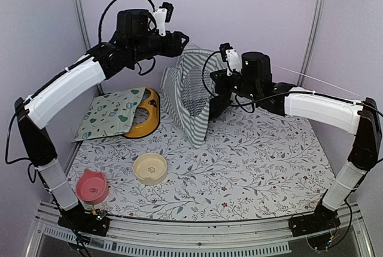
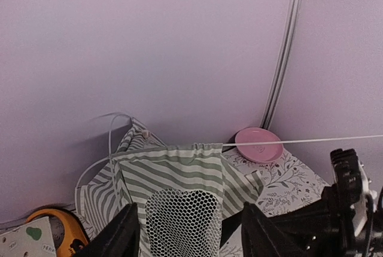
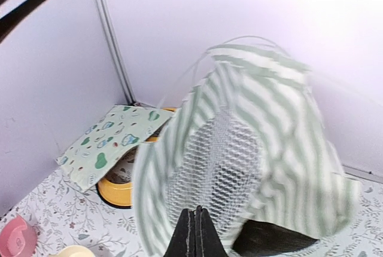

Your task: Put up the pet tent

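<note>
The pet tent (image 1: 188,66), green-and-white striped cloth with a mesh panel (image 2: 182,221), stands slack and lopsided near the back wall. A thin white pole (image 2: 329,140) runs from its top edge far to the right, and more pole curves over its left side. My left gripper is open, above and left of the tent in the top view; its fingers (image 2: 122,233) stand wide apart with the tent beyond them. In front of the tent, my right gripper is shut, nothing visible between its fingertips. The tent's base is partly hidden.
On the left, a patterned mat (image 1: 109,113) lies partly over an orange stand (image 1: 148,127). A cream bowl (image 1: 149,176) and pink bowl (image 1: 91,186) sit nearer the front. A pink plate (image 2: 258,145) lies at the back right. The front right floor is clear.
</note>
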